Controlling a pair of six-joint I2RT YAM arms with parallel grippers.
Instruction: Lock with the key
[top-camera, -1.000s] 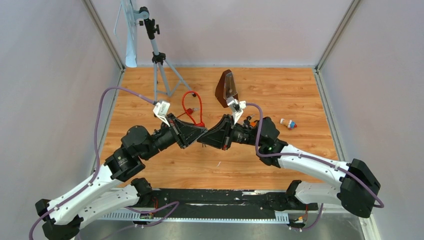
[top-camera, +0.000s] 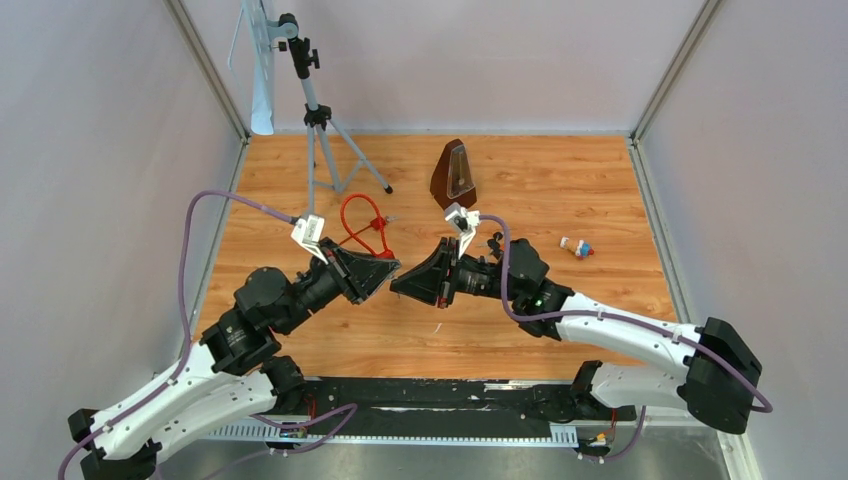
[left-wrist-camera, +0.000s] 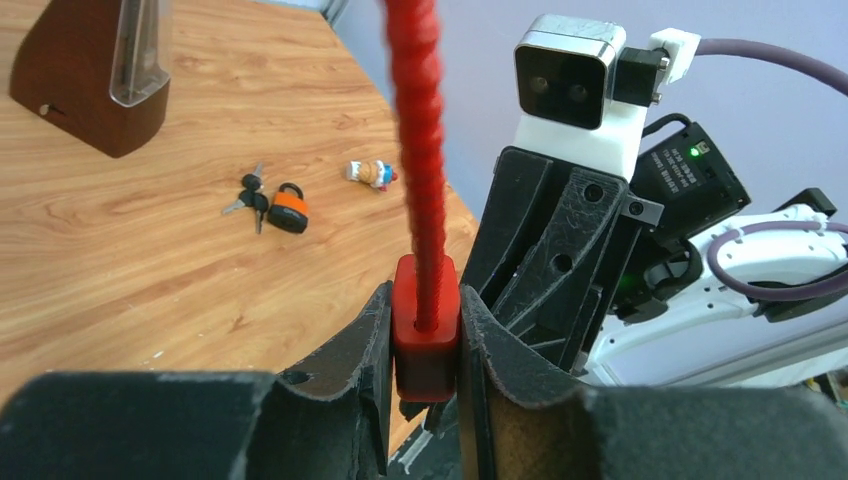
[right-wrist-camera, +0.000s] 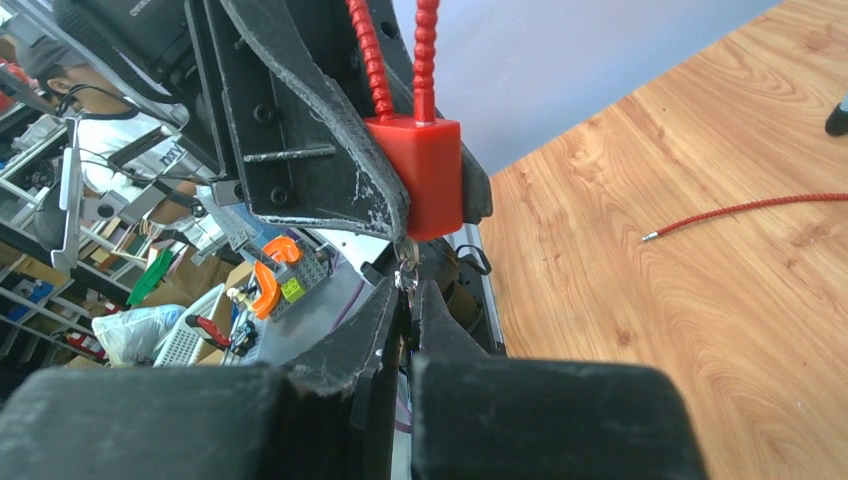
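My left gripper (top-camera: 390, 270) holds a red lock (left-wrist-camera: 425, 340) between its fingers, its red cable loop (top-camera: 355, 200) rising above. In the right wrist view the lock (right-wrist-camera: 425, 175) sits in the left gripper's fingers, a silver key or ring piece (right-wrist-camera: 405, 268) directly below it. My right gripper (top-camera: 400, 283) is shut on that key, facing the left one at mid-table; how far the key sits in the lock is unclear.
Loose keys (left-wrist-camera: 252, 200) and an orange padlock (left-wrist-camera: 288, 208) lie on the table, with a toy (top-camera: 578, 247), a metronome (top-camera: 452, 175) and a tripod (top-camera: 335, 175) toward the back. The front middle is mostly clear.
The left gripper and red loop have shifted left and slightly down in the top view. The right gripper has also moved a little left and down.
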